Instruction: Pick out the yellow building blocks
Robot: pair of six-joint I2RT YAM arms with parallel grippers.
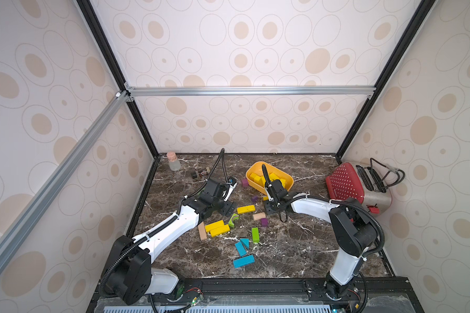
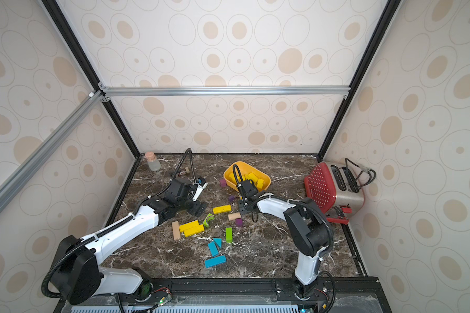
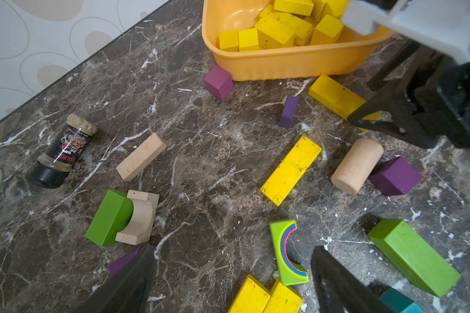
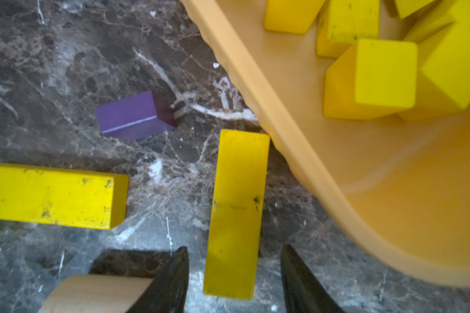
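An orange basket holds several yellow blocks. A yellow block lies beside it, between the open fingers of my right gripper in the right wrist view, with nothing shown gripped. Another yellow block lies farther left, and two more yellow blocks lie side by side nearer the front. My left gripper is open over the table above that front pair, its fingers empty.
Purple, green, blue and wooden blocks are scattered around. A seasoning jar and a glass jar stand or lie back left. A red toaster sits at the right.
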